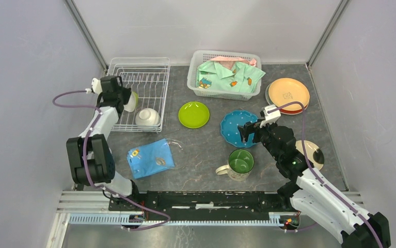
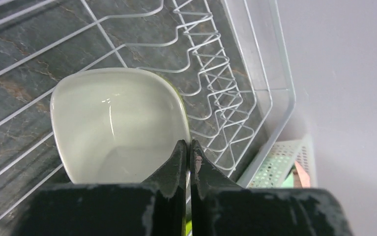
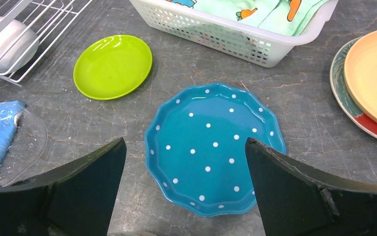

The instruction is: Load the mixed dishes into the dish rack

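In the dish rack (image 1: 154,82) my left gripper is shut on the rim of a white bowl (image 2: 112,123) with a yellow-green edge, held over the wires. A second white bowl (image 1: 147,118) sits at the rack's front right. My right gripper is open above the blue dotted plate (image 3: 206,152). A green plate (image 1: 193,114) lies beside the rack; stacked plates (image 1: 288,94) with orange on top lie at the right, and a green-lined mug (image 1: 237,168) stands at the front.
A basket (image 1: 198,85) of cloths stands at the back. A blue bagged item (image 1: 149,157) lies front left, and a cream plate (image 1: 309,147) is partly behind my right arm.
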